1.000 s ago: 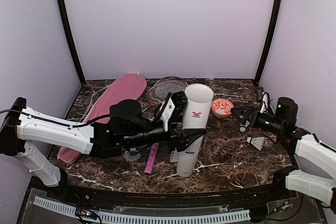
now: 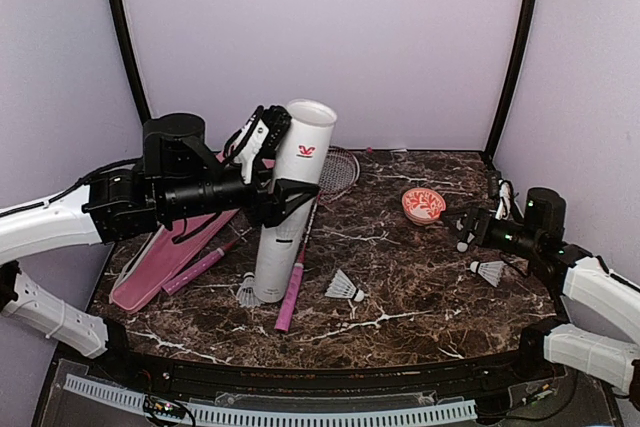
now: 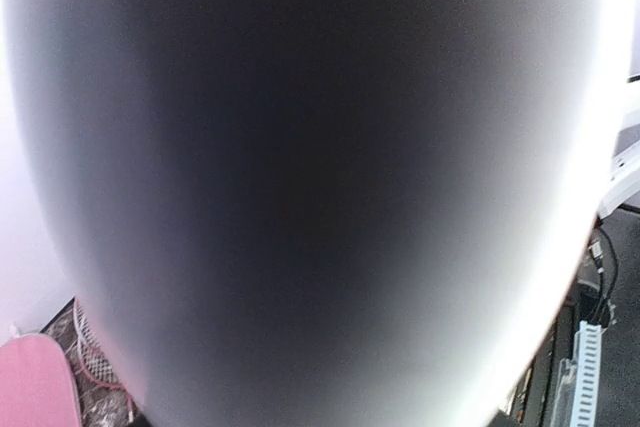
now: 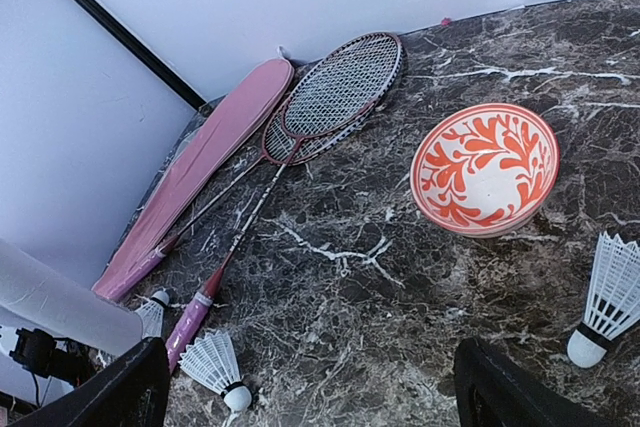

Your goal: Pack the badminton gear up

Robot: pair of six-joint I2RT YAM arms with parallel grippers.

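Note:
A long white shuttlecock tube (image 2: pixel 300 162), its open end up and tilted to the right, is held by my left gripper (image 2: pixel 275 169). Its pale wall (image 3: pixel 300 197) fills most of the left wrist view and hides the fingers there. Pink-handled rackets (image 4: pixel 340 82) lie crossed beside a pink racket cover (image 4: pixel 215 152). One shuttlecock (image 2: pixel 344 287) lies right of the tube, another (image 2: pixel 248 290) at its lower left, and a third (image 2: pixel 488 271) by the right arm. My right gripper is open and empty above the table.
A red-and-white patterned bowl (image 2: pixel 423 205) stands right of centre. Bare dark marble tabletop (image 2: pixel 420 297) lies in the front right. White walls enclose the back and sides; a white slotted strip (image 2: pixel 270 414) runs along the front.
My left arm has carried the tube leftward, uncovering the shuttlecock at centre and now covering part of the pink cover and racket. The right arm has stayed put.

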